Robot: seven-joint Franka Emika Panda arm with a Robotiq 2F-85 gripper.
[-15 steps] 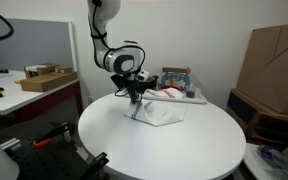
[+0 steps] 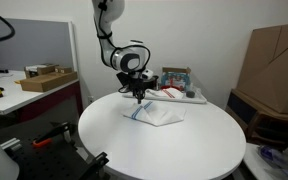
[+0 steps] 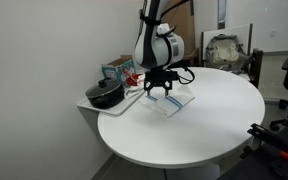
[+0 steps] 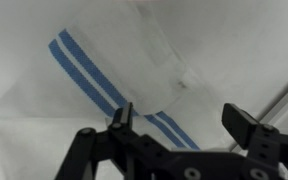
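Note:
A white cloth (image 2: 156, 114) with blue stripes lies on the round white table, spread unevenly with a fold. Its blue stripes (image 4: 87, 72) run diagonally under the fingers in the wrist view, broken by an overlapping layer. Above the cloth's near-left part in exterior view 1 hangs my gripper (image 2: 139, 99), pointing down. The wrist view shows the gripper open, with its dark fingers (image 4: 123, 115) well apart and no cloth visibly pinched between them. In exterior view 2, the cloth (image 3: 170, 106) sits below the arm; how far the fingertips are above it is hard to tell.
A black lidded pot (image 3: 105, 93) stands on a tray at the table's edge, near the arm. Boxes and small items (image 2: 176, 80) stand behind the cloth in exterior view 1. The white tabletop (image 2: 169, 150) is bare toward the front and right.
In exterior view 1 the gripper has shifted slightly to the right over the cloth. A raised white bit of cloth seen by the fingers a second ago no longer shows there.

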